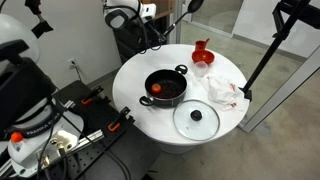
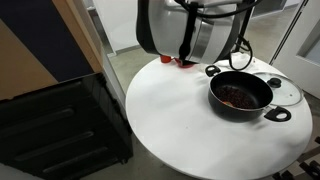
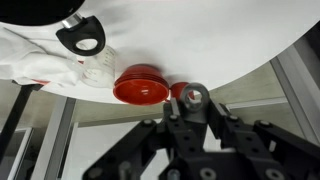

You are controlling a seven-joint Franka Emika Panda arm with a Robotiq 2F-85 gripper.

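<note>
My gripper is shut on a grey object with a round, ring-like end (image 3: 193, 95); the rest of that object is hard to make out. Below it in the wrist view lie the red bowl (image 3: 141, 84) and the red cup (image 3: 178, 88), partly covered. In exterior view 1 the arm (image 1: 122, 15) reaches in from the back left, with a dark rounded shape (image 1: 193, 6) near its end. A black pot (image 1: 165, 88) with a red item (image 1: 156, 88) inside stands on the white table (image 1: 135, 75). In exterior view 2 the arm (image 2: 195, 35) blocks the upper middle.
A glass lid (image 1: 196, 121) lies flat at the table's front right. White crumpled cloth (image 1: 222, 93) spreads over its right side. Another white arm (image 1: 50, 125) stands at the front left. The table's left part is clear.
</note>
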